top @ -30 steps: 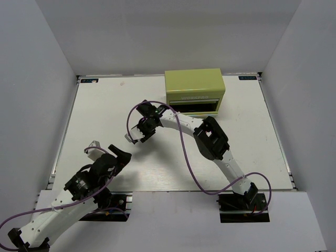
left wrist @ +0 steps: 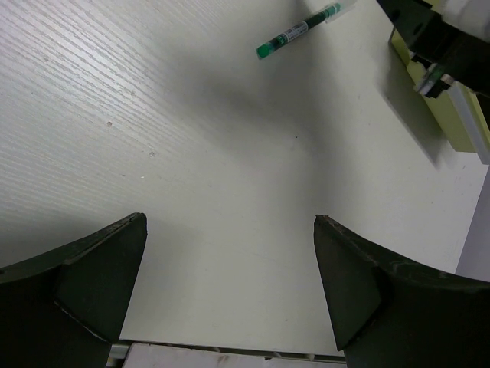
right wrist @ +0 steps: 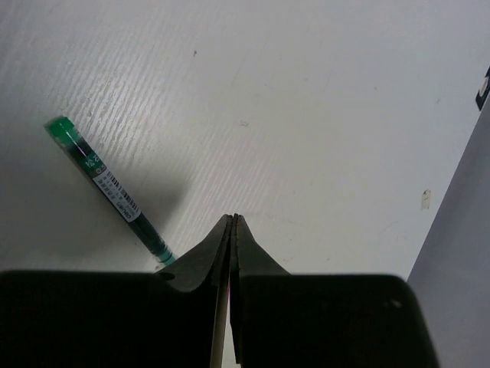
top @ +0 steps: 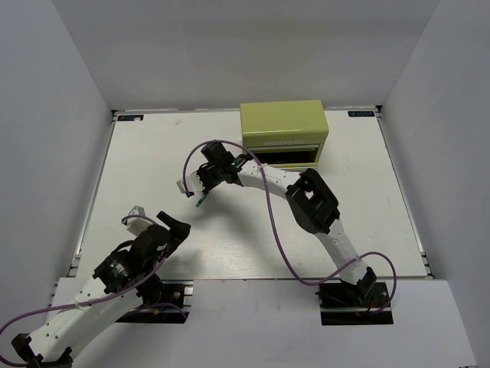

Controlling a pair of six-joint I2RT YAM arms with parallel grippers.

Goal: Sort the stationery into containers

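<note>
A dark pen (right wrist: 115, 188) with green ends and a white label lies on the white table. It sits left of my right gripper, whose fingers are pressed together with nothing visible between them. The pen's lower end comes close to the fingers in the right wrist view. From the left wrist view, the pen (left wrist: 295, 32) lies near the top edge, its clear tip at upper right. Only its green end (top: 200, 202) peeks out by the right arm in the top view. My left gripper stands open and empty over bare table.
An olive-green box (top: 283, 123) with a dark front opening stands at the back, right of centre. The right arm (top: 318, 203) reaches across the table in front of it. Bare table (top: 360, 192) lies at right, and the back left is clear.
My right gripper just closed beside the dark pen on the white table and didn't catch it. The left arm is still.
</note>
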